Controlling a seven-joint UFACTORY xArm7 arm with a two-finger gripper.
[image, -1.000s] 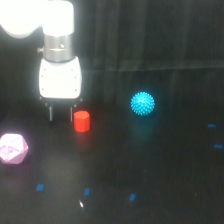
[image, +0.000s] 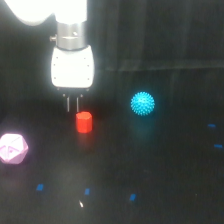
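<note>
In the upper left of the camera view, a white gripper (image: 73, 103) points down, its two thin dark fingers apart with a narrow dark gap and nothing visible between them. A small red block (image: 84, 122) lies on the dark table just below and slightly right of the fingertips. The right finger looks very near the block's upper edge; whether they touch is unclear.
A spiky light-blue ball (image: 142, 103) lies to the right of the block. At the left edge sits a faceted pink ball (image: 13, 148). Small blue marks dot the dark table (image: 125, 165), whose front middle is otherwise clear.
My gripper has moved right and slightly up, and its fingers appear closer together. The red block has shifted a little to the right. Both balls stay put.
</note>
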